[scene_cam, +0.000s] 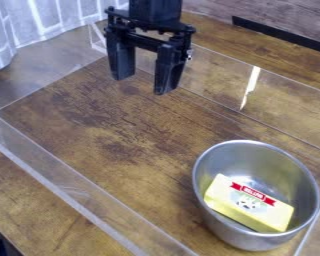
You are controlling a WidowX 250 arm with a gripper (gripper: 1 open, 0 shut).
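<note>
A black gripper (143, 70) hangs at the top middle of the camera view, open, with nothing between its fingers. At the lower right a steel bowl (223, 163) holds a yellow box (243, 207) with a red and white label, lying inside it. The gripper is up and to the left of the bowl, well apart from it.
The wooden tabletop (116, 140) is clear in the middle and left. Clear plastic walls border it along the left and back. A white curtain-like shape (5, 30) is at the upper left, and a dark slot is at the back right.
</note>
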